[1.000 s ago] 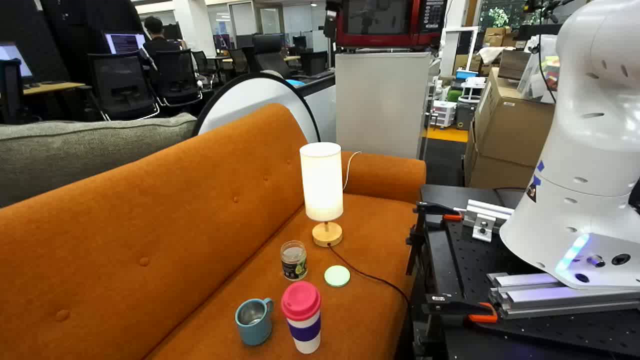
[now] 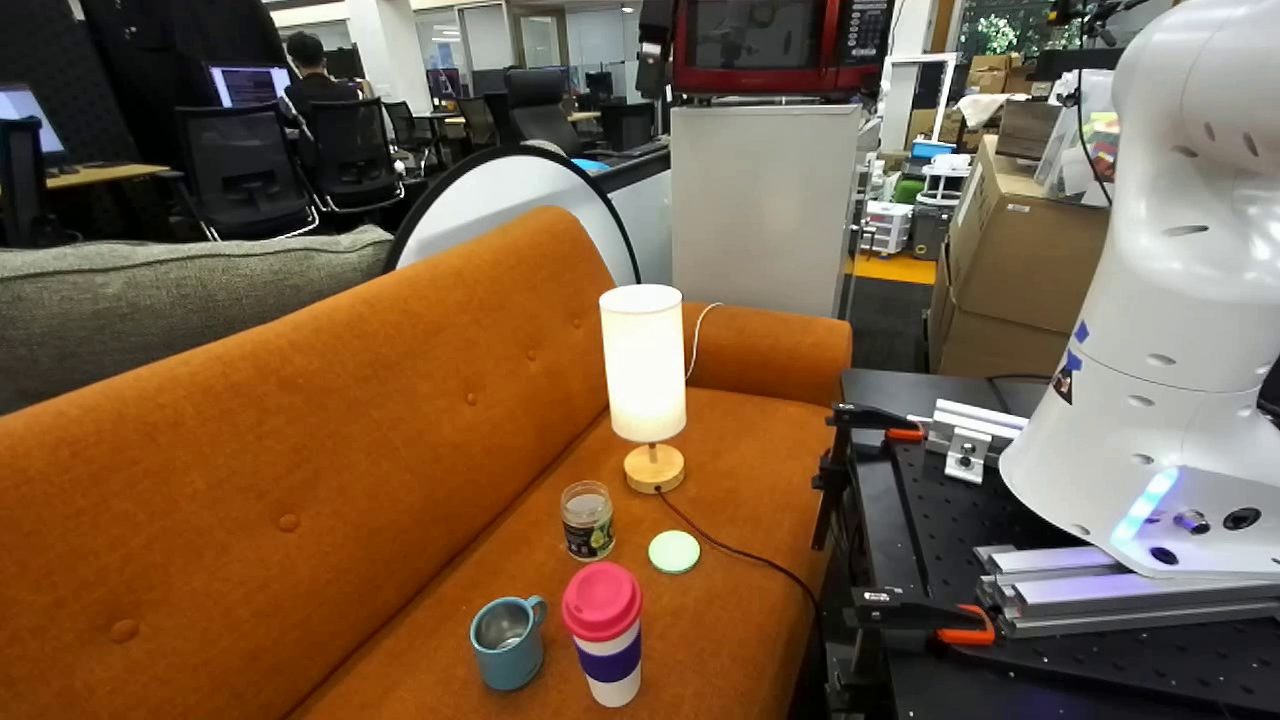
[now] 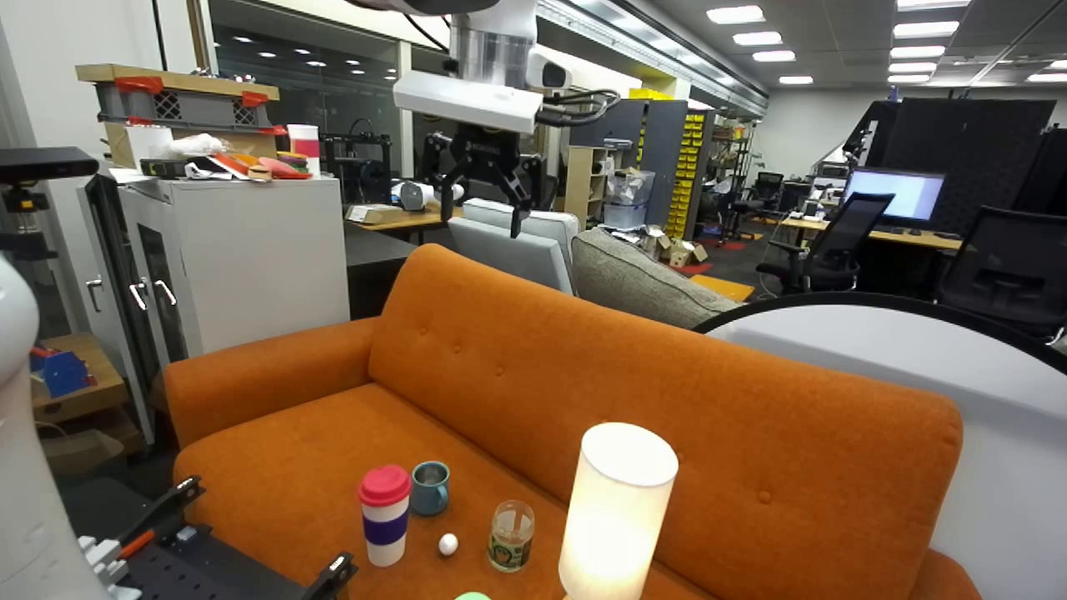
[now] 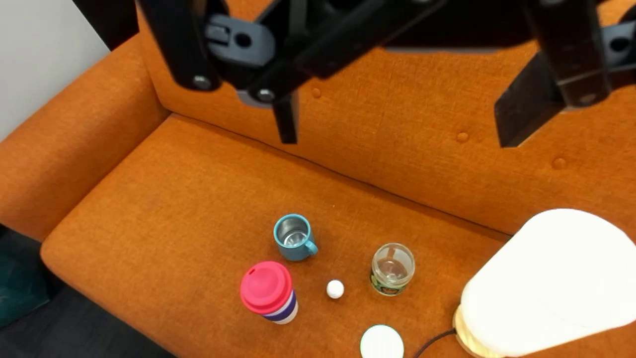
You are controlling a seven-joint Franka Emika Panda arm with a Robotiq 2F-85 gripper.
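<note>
High over the orange sofa, my gripper [image 3: 488, 215] hangs open; in the wrist view its fingers [image 4: 287, 119] stand wide apart with only sofa backrest behind them. Below on the seat are a blue mug [image 4: 293, 238] with a metal inside, and a white cup with a purple band and a red lid [image 4: 266, 287]. A small white ball [image 4: 335, 289] lies between that cup and an open glass jar [image 4: 392, 268]. A pale round lid [image 4: 382, 343] rests flat near the jar. The ball is hidden in exterior view 1. Nothing touches my gripper.
A lit lamp [image 2: 644, 366] with a wooden base stands beside the jar, its dark cable [image 2: 756, 558] running over the seat edge. The sofa backrest [image 3: 650, 370] rises behind. Much of the seat [image 4: 149, 209] on the mug's armrest side is bare.
</note>
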